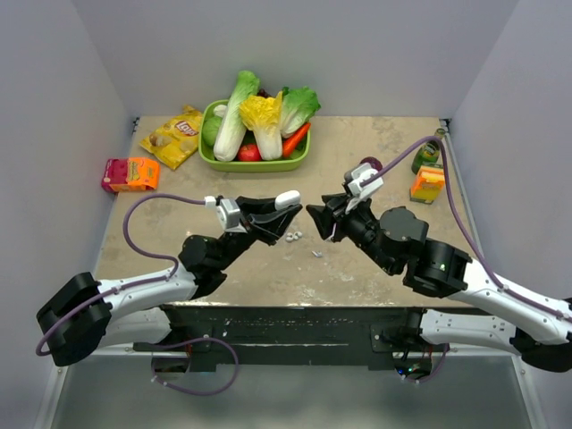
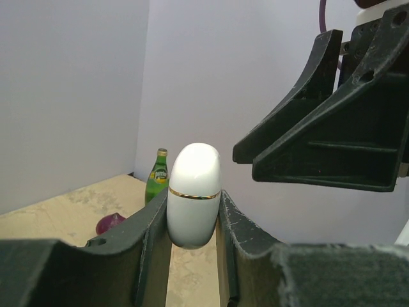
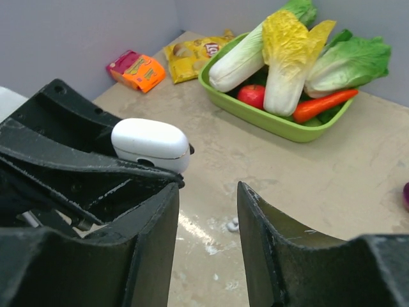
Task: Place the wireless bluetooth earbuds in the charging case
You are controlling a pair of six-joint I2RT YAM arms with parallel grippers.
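The white charging case, with a thin gold band, is held upright in my left gripper, whose fingers are shut on it; it also shows in the right wrist view. My right gripper faces it from the right, a short gap away, fingers apart with nothing seen between them. Small white pieces lie on the table below and between the grippers; which are earbuds is too small to tell.
A green basket of vegetables stands at the back. Snack bags lie back left. A green bottle, an orange carton and an onion are at the right. The table is bare at front left.
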